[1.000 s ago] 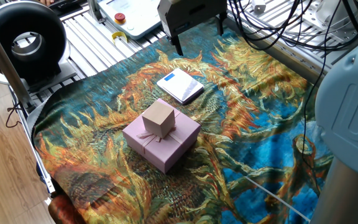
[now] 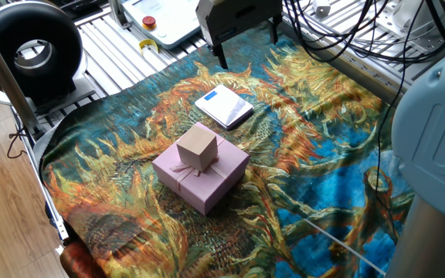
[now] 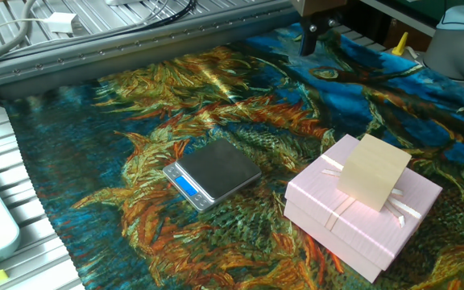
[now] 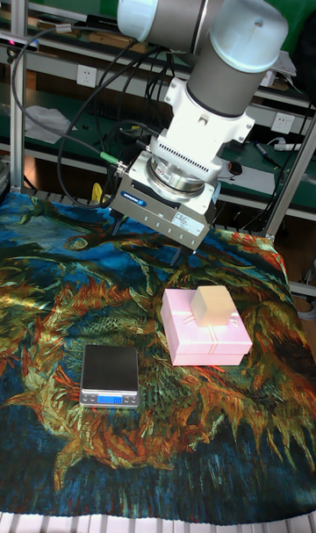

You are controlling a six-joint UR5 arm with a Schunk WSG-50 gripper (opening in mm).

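Note:
A plain wooden cube [image 2: 198, 147] rests on the lid of a pink gift box [image 2: 219, 185] tied with ribbon; the cube also shows in view 2 [image 3: 374, 171]. Beside the box lies a small flat scale [image 3: 214, 173] with a dark plate and a lit blue display; its plate is bare. My gripper [image 2: 248, 46] is raised over the cloth, its two fingers wide apart and nothing between them. In view 3 the gripper [image 4: 147, 241] hangs behind the scale [image 4: 110, 369] and the box [image 4: 205, 341], clear of both. Only part of it enters view 2.
A patterned cloth [image 2: 315, 162] covers the table, with some folds. Black cables [image 2: 331, 35] hang near the arm. A panel with a red button [image 2: 149, 22] and a black ring-shaped device [image 2: 60, 46] stand at the edges. Open cloth surrounds the scale and box.

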